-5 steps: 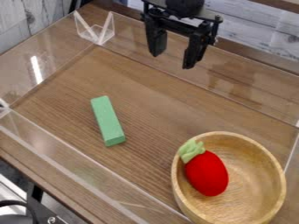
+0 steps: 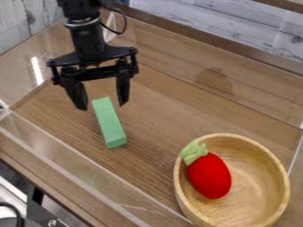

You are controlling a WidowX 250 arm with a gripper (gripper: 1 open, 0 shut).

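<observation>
My black gripper [image 2: 101, 90] hangs open at the upper left, its fingers spread on either side above a green rectangular block [image 2: 109, 122] lying on the wooden table, with nothing seen between them. A red strawberry-like object [image 2: 210, 176] with a pale green top lies in a tan round bowl [image 2: 246, 205] at the lower right.
The wooden table [image 2: 213, 80] is clear in the middle and upper right. Clear plastic walls run along the back and left, and a black cable shows at the bottom left corner.
My arm has moved from the back centre toward the left and forward, down to above the green block. The block and the bowl with the red object have not moved.
</observation>
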